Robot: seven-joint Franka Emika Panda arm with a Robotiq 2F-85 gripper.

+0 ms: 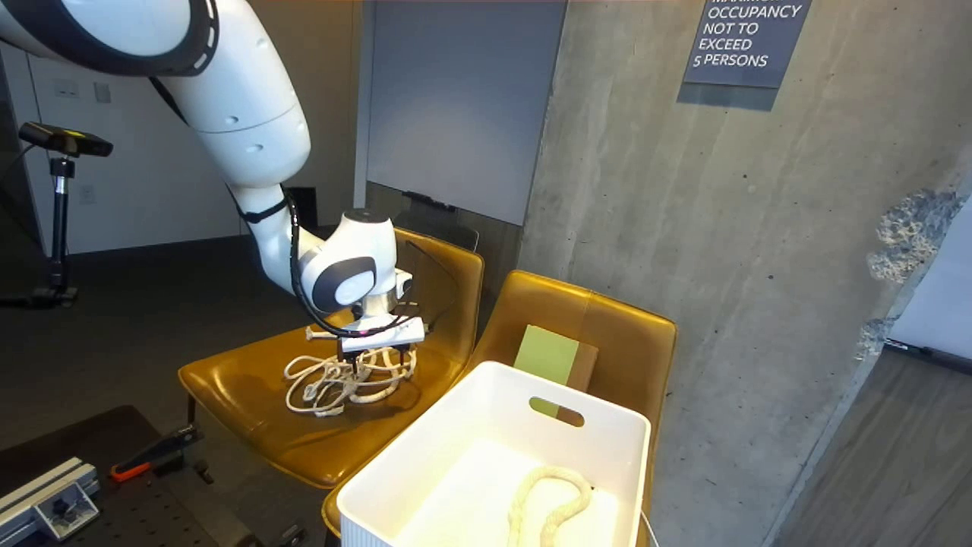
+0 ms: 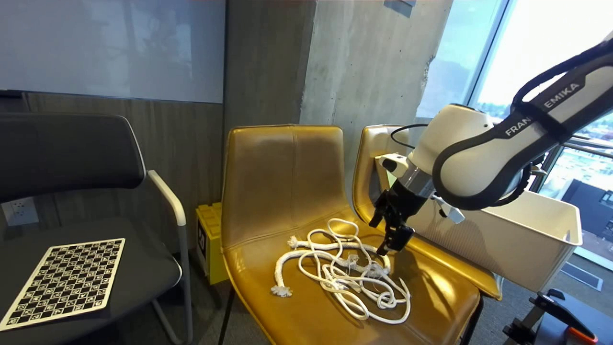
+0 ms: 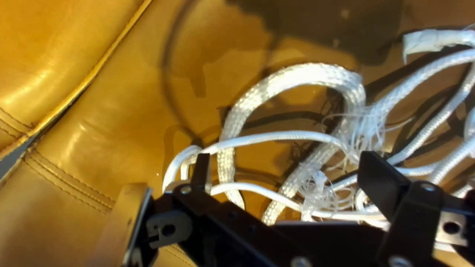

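A tangle of white rope, thick braided pieces mixed with thinner cord, lies on the seat of a tan chair. My gripper is low over the pile with its fingers wide apart. In the wrist view, a thick braided loop and frayed ends show between and beyond the fingers, and thin cord passes behind the fingertips. Nothing is clasped. Inside the white bin on the neighbouring chair rests another curved piece of rope.
A second tan chair carries the bin, with a green and brown board leaning behind it. A black chair holding a checkered board stands to the left in exterior view 2. The tan seat's front is bare.
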